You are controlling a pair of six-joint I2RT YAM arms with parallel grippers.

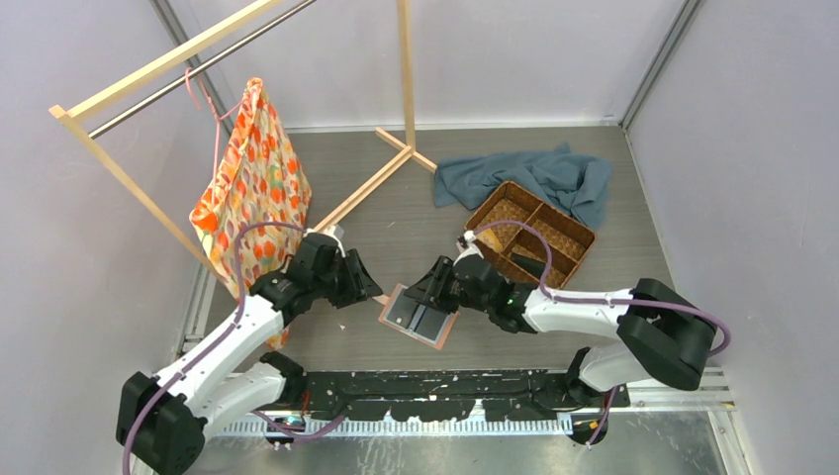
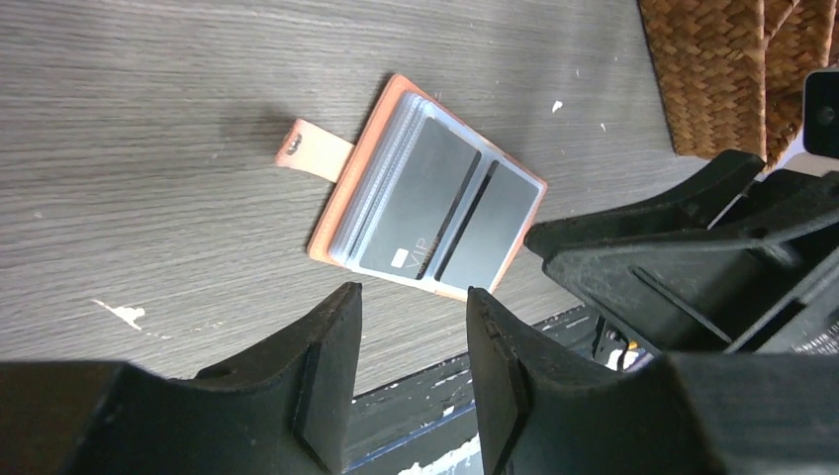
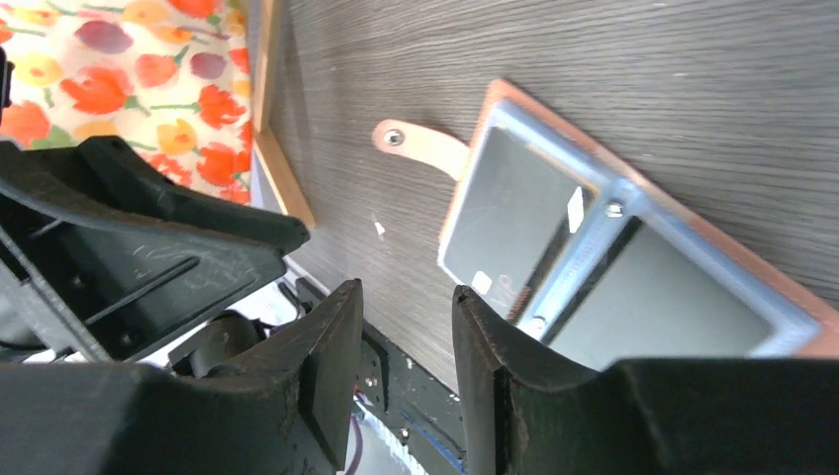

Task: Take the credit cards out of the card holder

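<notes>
The open card holder [image 2: 416, 198] lies on the table, tan-edged with clear sleeves, a "VIP" mark and a tab with a snap [image 3: 394, 138]. In the top view my left gripper [image 1: 358, 282] hovers to its left, my right gripper [image 1: 425, 282] over its upper part. Both are open with nothing between their fingers. The two slots in view show grey, one with the "VIP" mark.
A divided wicker basket [image 1: 532, 213] stands at the right, with a blue cloth [image 1: 524, 173] behind it. At left a flowered fabric [image 1: 252, 198] hangs on a wooden rack [image 1: 371, 183]. The table's front edge lies below the holder.
</notes>
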